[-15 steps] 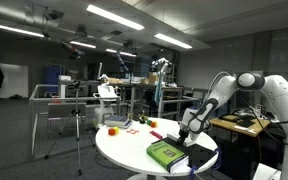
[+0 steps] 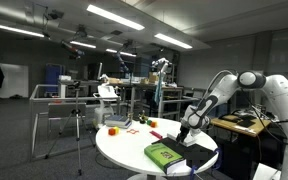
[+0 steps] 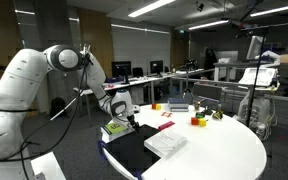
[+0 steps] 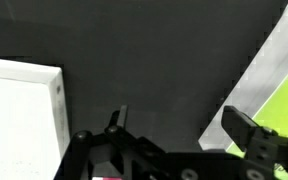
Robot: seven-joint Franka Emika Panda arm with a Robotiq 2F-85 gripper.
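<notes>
My gripper stands open above a dark mat [image 4: 154, 60], with nothing between its fingers. To one side in the wrist view is the corner of a white box [image 4: 19, 125]. On the other side shows a bright green item with a pale edge [image 4: 284, 105]. Exterior view 1 has the green item [image 2: 164, 153] lying at the table's near edge, close to the gripper [image 2: 185, 138]. From the other side, the white box [image 3: 166, 144] rests on the table beside the dark mat [image 3: 131, 156]. What touches the fingertips is hard to see at this size.
Small red and yellow blocks [image 3: 198, 122] stand farther out on the white table [image 3: 219, 150]. A red item [image 3: 166, 126] lies nearer the arm. Much of the tabletop away from the arm is bare. A tripod [image 2: 78, 120] stands beside the table.
The arm has shifted slightly.
</notes>
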